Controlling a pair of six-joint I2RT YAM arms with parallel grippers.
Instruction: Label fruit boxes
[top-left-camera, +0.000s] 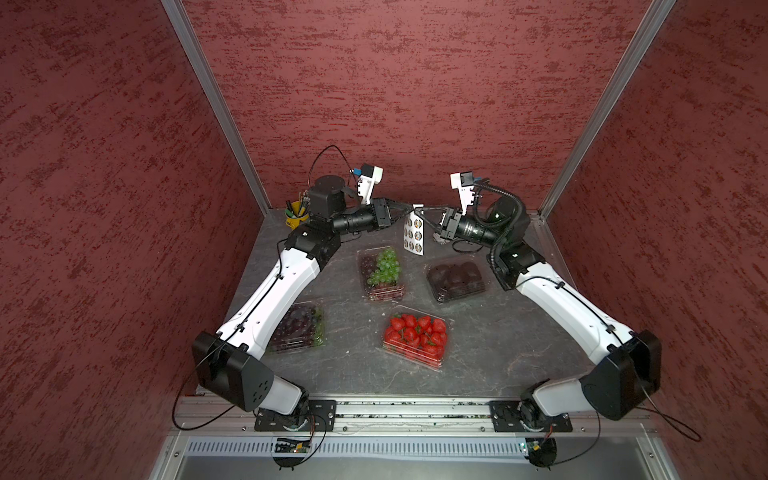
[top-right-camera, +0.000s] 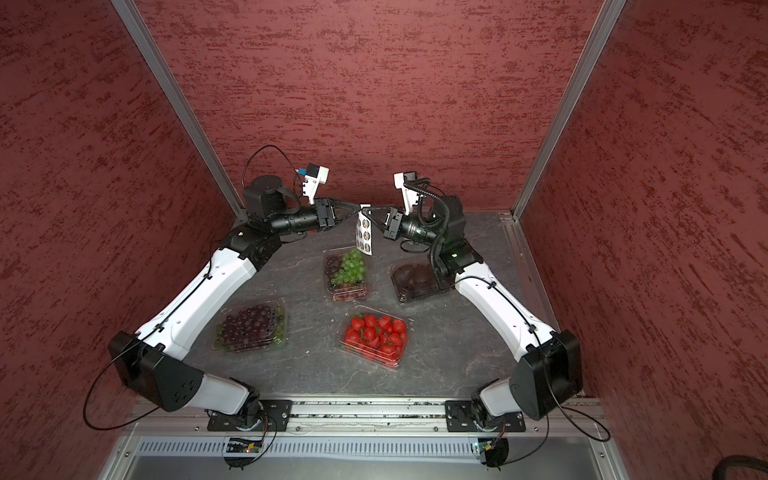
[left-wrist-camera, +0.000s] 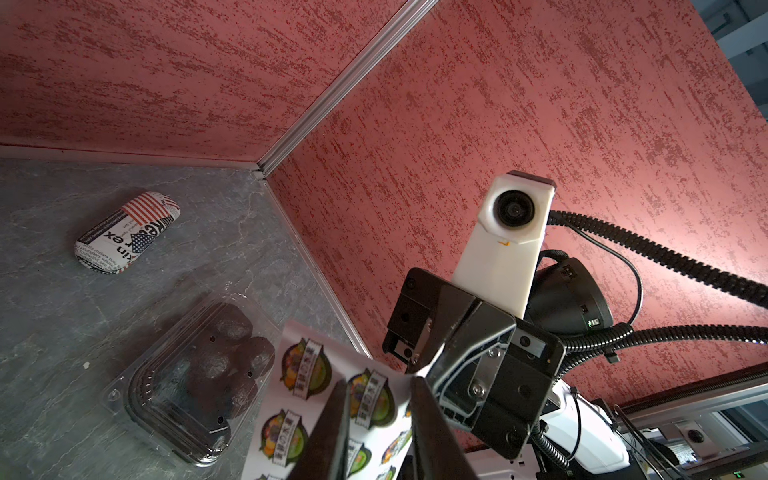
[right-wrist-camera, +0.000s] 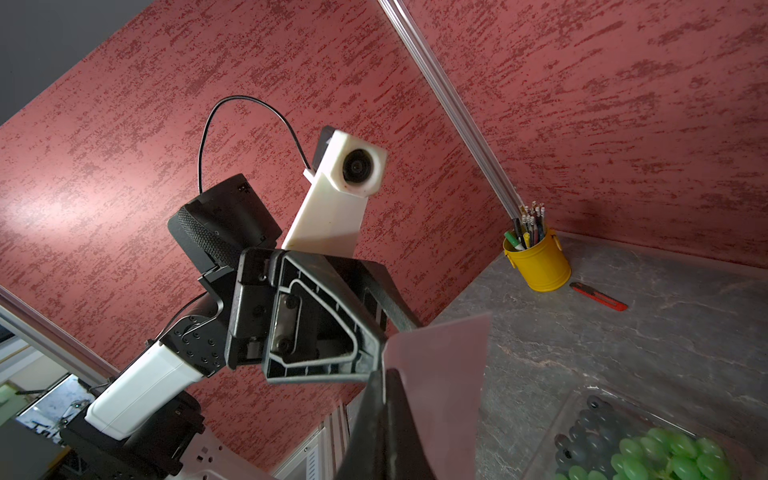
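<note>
A white sheet of round fruit stickers (top-left-camera: 413, 233) hangs between the two arms above the table. My right gripper is shut on its upper edge. The left gripper has its fingers apart, with part of the sticker sheet (left-wrist-camera: 320, 392) showing between and beyond them. Below stand clear boxes: tomatoes (top-left-camera: 416, 337) at the front, mixed grapes (top-left-camera: 381, 273) in the middle, dark round fruit (top-left-camera: 455, 280) to the right. A second grape box (top-right-camera: 252, 326) lies at front left, partly behind the left arm in the top left view.
A yellow pencil bucket (right-wrist-camera: 544, 262) and a red cutter (right-wrist-camera: 598, 296) are at the back left. A printed case lies at the back right. Bare table (top-left-camera: 520, 344) shows at front right.
</note>
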